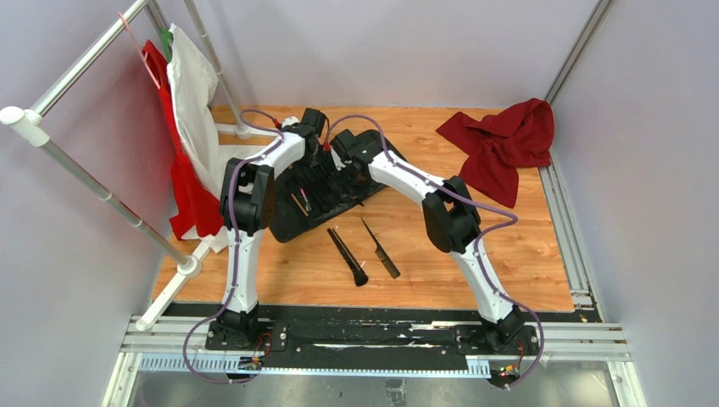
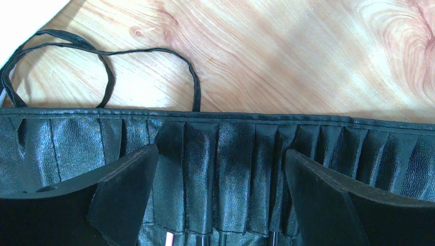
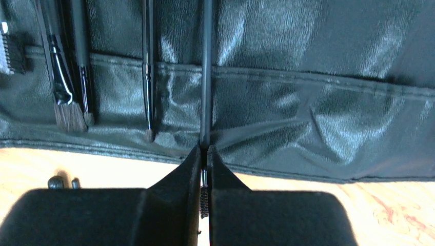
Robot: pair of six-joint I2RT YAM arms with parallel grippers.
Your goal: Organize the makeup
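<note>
The black makeup roll (image 1: 292,222) lies unrolled, with a row of narrow stitched pockets (image 2: 236,174) along one side. Over those pockets my left gripper stands open, its fingers wide apart and pocket fabric visible between them. In the right wrist view, my right gripper is shut on a thin dark brush (image 3: 206,77) with a small bristly tip, its shaft lying across the roll. The brush's far end is out of that view. Several brushes, such as a flat one (image 3: 64,97), lie on the roll beside it.
On the table in front of the roll lie a long brush with a black head (image 1: 359,277) and a pointed-tail comb (image 1: 387,262). A dark red cloth (image 1: 509,144) is at the right rear. The clothes rack (image 1: 119,208) stands at left. Front right is clear.
</note>
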